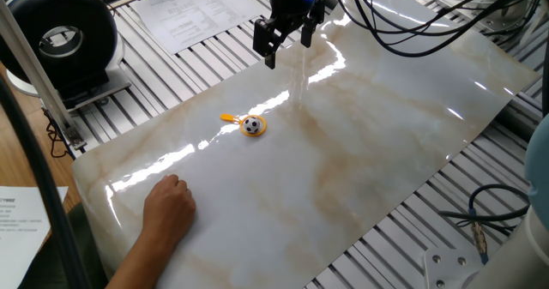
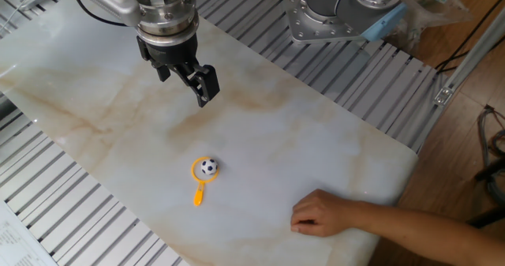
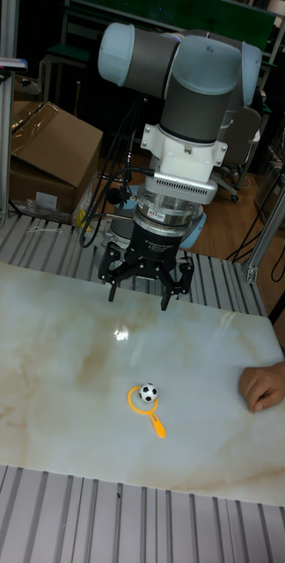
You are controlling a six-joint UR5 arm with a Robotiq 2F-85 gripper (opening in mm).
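Note:
A small black-and-white soccer ball [image 1: 251,125] rests at the ring of an orange hand-held toy [image 2: 197,195], shaped like a magnifier or small racket, on the marbled sheet. Seen in exterior view 3, the ball [image 3: 149,391] sits toward one side of the ring, with the orange handle [image 3: 159,427] pointing to the near right. My black gripper [image 3: 139,298] hangs above the sheet, clear of both things, on the robot-base side of them in that view. Its fingers [image 2: 207,84] are spread apart and nothing shows between them.
A person's hand [image 2: 319,212] lies on the sheet to one side of the toy. Papers [image 1: 190,15] and a black spool [image 1: 60,36] stand off the sheet's edge. Loose black cables [image 1: 429,45] hang beside the arm. Much of the marbled sheet [image 1: 369,143] is bare.

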